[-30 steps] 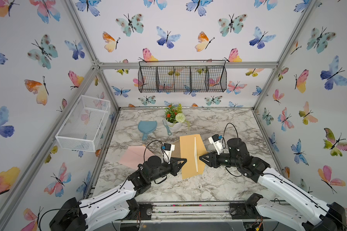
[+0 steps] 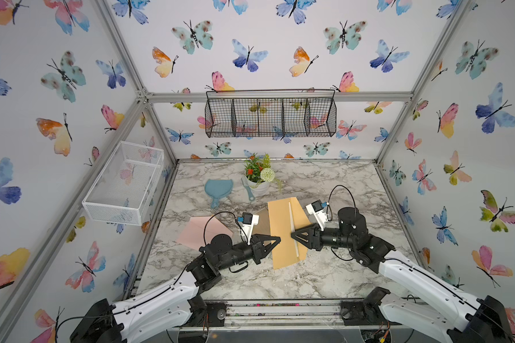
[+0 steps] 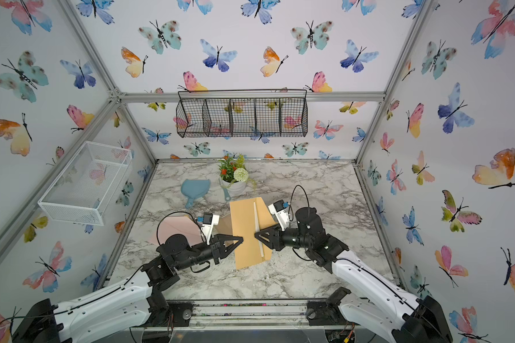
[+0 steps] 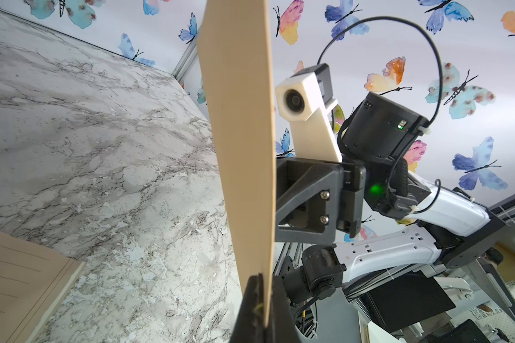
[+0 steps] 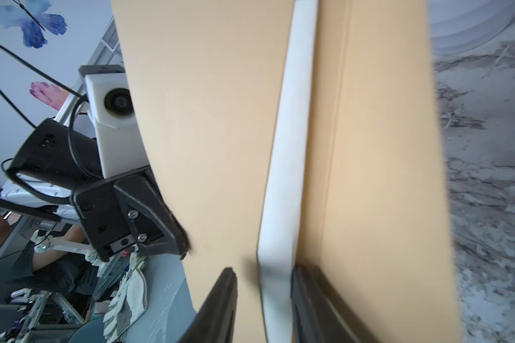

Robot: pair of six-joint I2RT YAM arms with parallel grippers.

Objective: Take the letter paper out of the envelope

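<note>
A tan envelope (image 2: 280, 228) stands raised off the marble table between my two arms. My left gripper is shut on its left edge. A narrow white strip (image 5: 286, 171) runs along the envelope's opening, beside its flap (image 5: 383, 171); whether it is the letter paper or the envelope's lining, I cannot tell. My right gripper is part open at the opening. One finger (image 5: 226, 294) is in front of the envelope's face, and the other is by the strip's right border, so the strip's lower end lies between them.
A pink envelope (image 2: 197, 231) lies at the left, and a lined brown paper item (image 4: 17, 285) lies under the raised envelope. A blue dustpan (image 2: 218, 188), a small blue brush (image 2: 248, 189) and a flower pot (image 2: 260, 184) stand farther back. The table's right side is clear.
My left gripper and the tan envelope have shifted slightly right. The right gripper has moved left, from beside the envelope's right part to the white strip.
</note>
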